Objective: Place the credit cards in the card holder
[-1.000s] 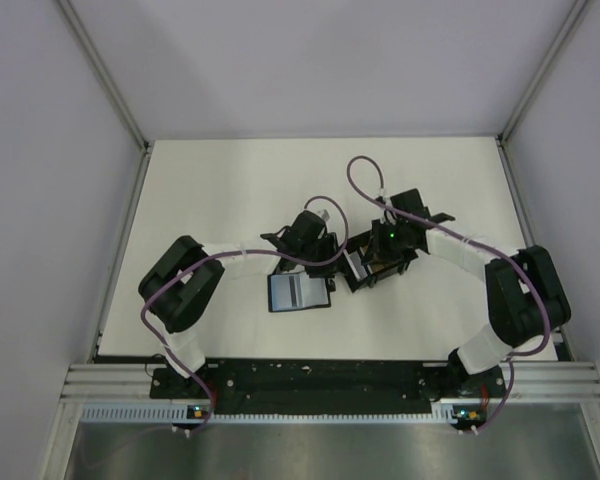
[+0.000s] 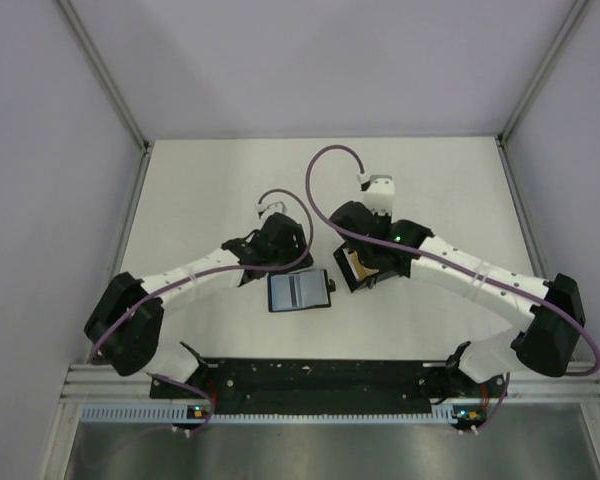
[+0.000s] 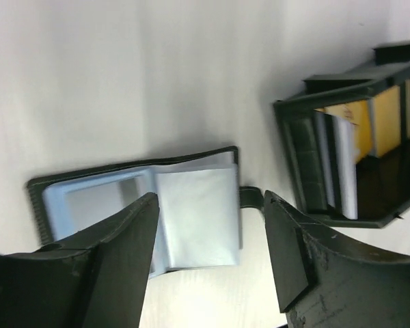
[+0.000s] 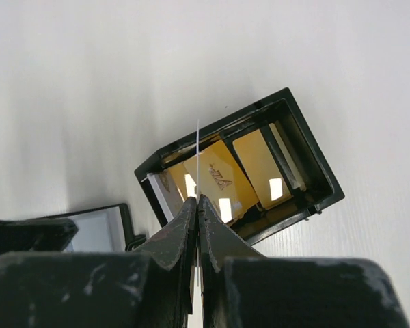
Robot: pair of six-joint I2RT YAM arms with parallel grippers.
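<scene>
The card holder (image 2: 285, 296), flat and open with clear pockets, lies on the table, filling the lower middle of the left wrist view (image 3: 198, 219). Beside it a black box holds several yellow and white cards, also seen in the left wrist view (image 3: 386, 119). My left gripper is open above the holder, nothing between its fingers. My right gripper is shut over the box, with a thin upright sliver, likely a card seen edge-on, between its fingertips.
The white table (image 2: 200, 180) is clear around the holder and box. Both arms hang over them, close to each other in the top view.
My right arm has risen from the box and moved left. My left arm has moved back toward the left, over the holder. The box and holder have not visibly moved.
</scene>
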